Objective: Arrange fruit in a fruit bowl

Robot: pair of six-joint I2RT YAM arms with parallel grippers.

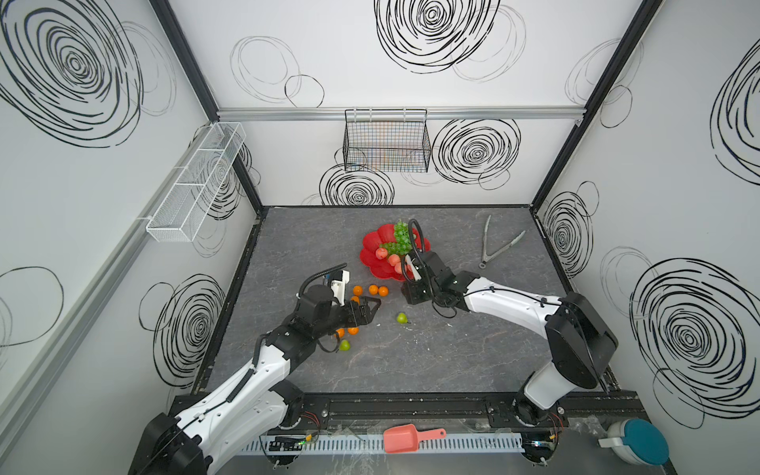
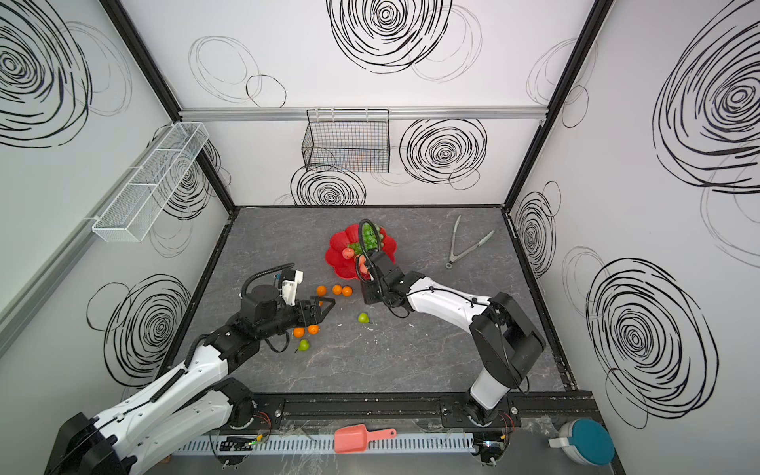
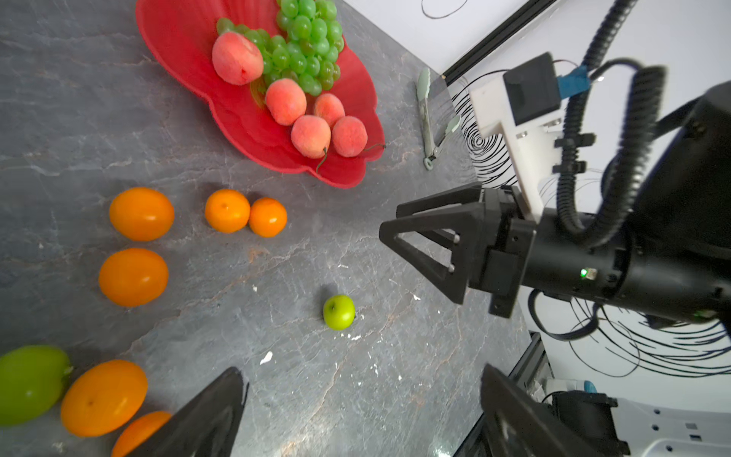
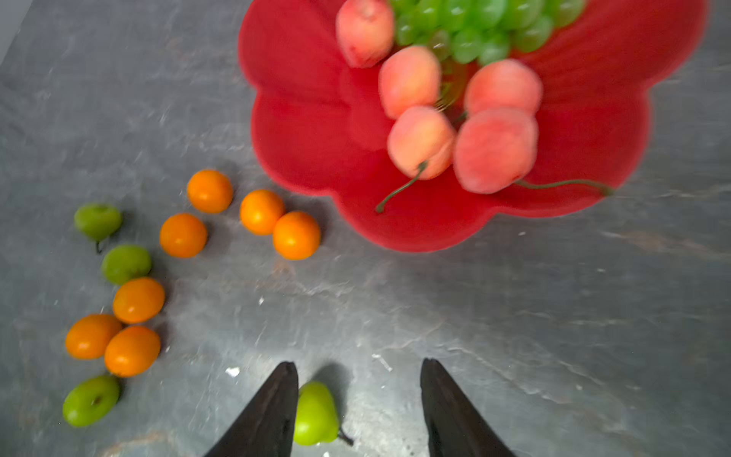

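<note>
The red scalloped bowl (image 4: pixel 430 228) holds green grapes (image 4: pixel 487 30) and several peaches (image 4: pixel 495 152). Between bowl and right arm base, my right gripper hangs above the table, fingers apart and empty. A green pear (image 4: pixel 315 415) lies on the table below it, beside its left finger in the right wrist view. My left gripper is open over the table, nothing between its fingers. Loose oranges (image 4: pixel 297 235) lie in front of the bowl, and more oranges (image 4: pixel 131 351) sit farther left among green fruits (image 4: pixel 91 400).
Metal tongs (image 1: pixel 500 245) lie at the back right of the table. A black wire basket (image 1: pixel 386 142) hangs on the back wall, a white one (image 1: pixel 194 186) on the left. The table's right side is mostly clear.
</note>
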